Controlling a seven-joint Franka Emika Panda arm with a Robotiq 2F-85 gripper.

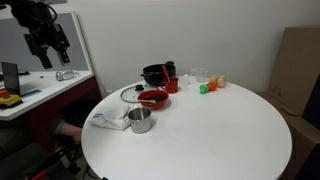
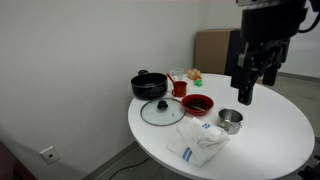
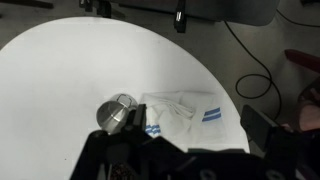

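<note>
High over the table's left edge in exterior view 1, my gripper stands open, its fingers apart with nothing visible between them. Exterior view 2 has the gripper large in front, well above the tabletop. Beneath it, in the wrist view, lie a crumpled white towel with blue stripes and a small steel pot beside it. A red bowl with dark contents sits behind the pot. A glass lid with a black knob lies left of the bowl.
Farther back stand a black pot, a red cup and small green and orange items. The right half of the round white table is clear. A side counter holding tools is at the left.
</note>
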